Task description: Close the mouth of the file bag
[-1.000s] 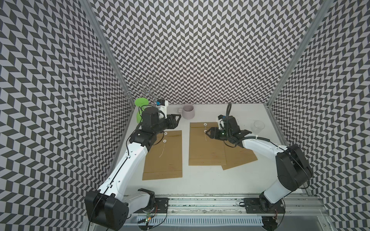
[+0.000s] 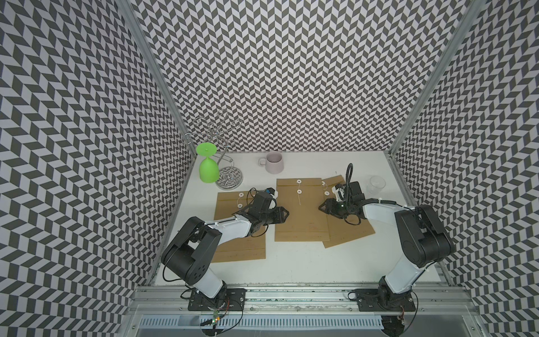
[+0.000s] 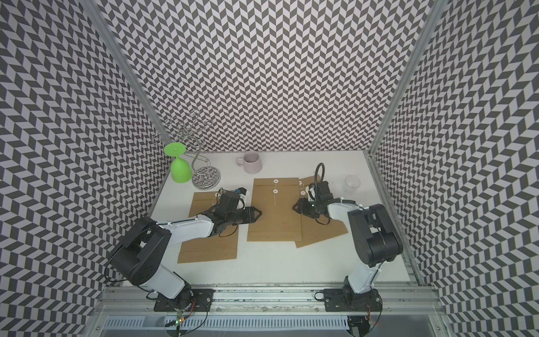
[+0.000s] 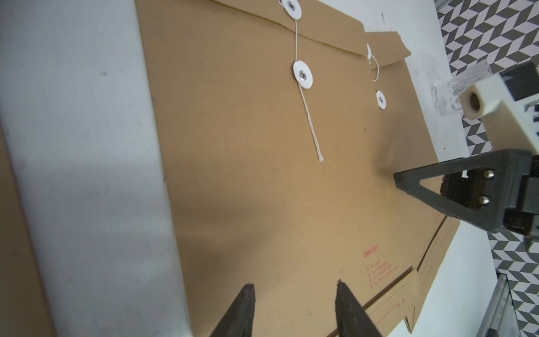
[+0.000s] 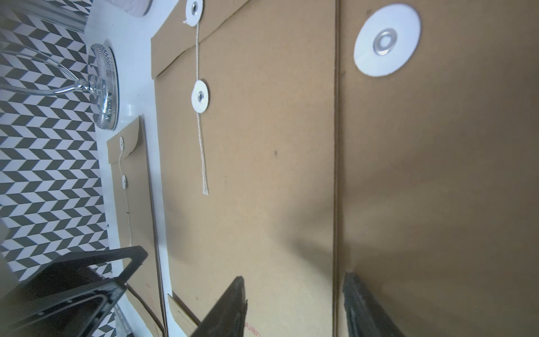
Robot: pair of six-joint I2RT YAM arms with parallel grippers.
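Three brown file bags with white button-and-string fasteners lie on the table: a left bag (image 2: pixel 235 251), a middle bag (image 2: pixel 300 219) and a right bag (image 2: pixel 351 231) partly under the middle one. The middle bag's upper button (image 4: pixel 292 8) sits on the flap, the lower button (image 4: pixel 302 74) below it, with a white string hanging down. My left gripper is over the middle bag's left side, fingers apart, nothing between them. My right gripper is low over the seam of the middle and right bags, fingers apart and empty.
At the back left a green goblet (image 2: pixel 209 169) hangs upside down from a chrome stand (image 2: pixel 229 178); a mauve mug (image 2: pixel 274 164) is at the back centre. A clear cup (image 2: pixel 376 183) stands on the right. The front strip of table is clear.
My left gripper has come down and forward from the back left to beside the middle bag. My right gripper has moved right and toward the front.
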